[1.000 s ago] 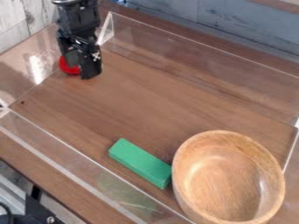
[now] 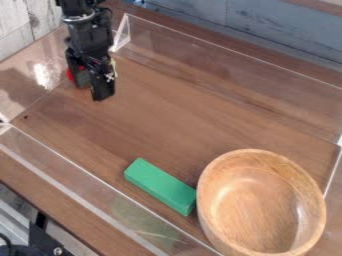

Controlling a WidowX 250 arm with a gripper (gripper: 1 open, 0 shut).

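My black gripper (image 2: pixel 94 80) is open at the upper left of the camera view, low over the wooden surface. A red object (image 2: pixel 72 74) sits just behind it at its left, mostly hidden by the gripper. A green block (image 2: pixel 159 186) lies at the lower middle, beside a wooden bowl (image 2: pixel 261 205) at the lower right. Whether anything lies between the fingers is hard to make out.
Clear low walls border the wooden surface (image 2: pixel 201 100). Its middle and upper right are clear. A blue-grey plank wall stands at the back, and the edge drops away at the lower left.
The gripper has moved slightly down in the view and now covers more of the red object. The block and bowl have not moved.
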